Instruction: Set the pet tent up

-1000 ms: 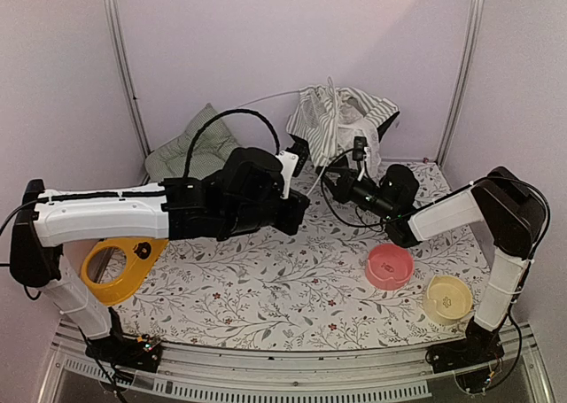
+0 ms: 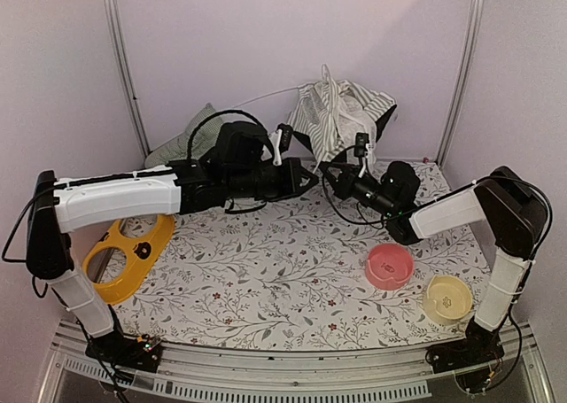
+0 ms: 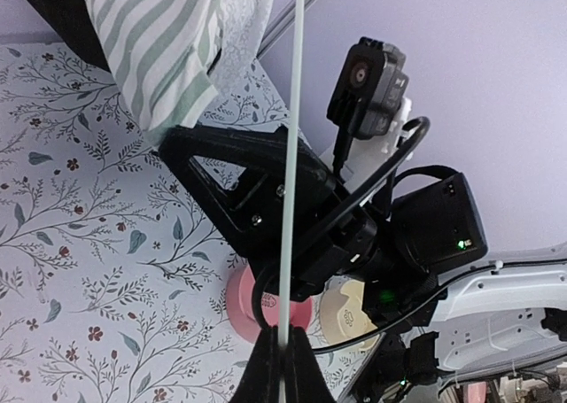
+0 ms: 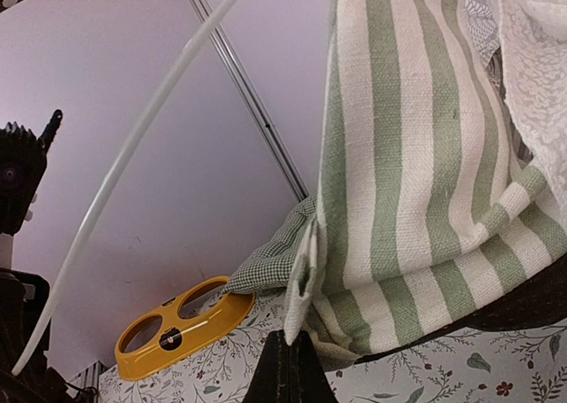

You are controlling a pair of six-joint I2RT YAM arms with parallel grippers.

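The striped tent fabric point(image 2: 323, 124) hangs bunched against the back wall, green and white. My right gripper is shut on a lower corner of this striped cloth point(image 4: 399, 155). A thin white pole point(image 3: 291, 182) rises from between the fingertips of my left gripper, which is shut on it. In the right wrist view the pole point(image 4: 133, 146) curves up past the left of the cloth. In the top view both grippers are close together below the fabric, the left one near the lower end of the pole. Whether the pole touches the cloth corner, I cannot tell.
A green checked cushion point(image 2: 197, 137) leans at the back left, behind my left arm. A yellow two-hole feeder point(image 2: 128, 275) lies at the left. Pink point(image 2: 389, 267) and cream point(image 2: 447, 299) bowls sit at the front right. The front middle of the patterned mat is clear.
My left gripper has moved away from the front edge and slightly right, bringing the pole's lower end nearer the right gripper. The right arm has hardly moved.
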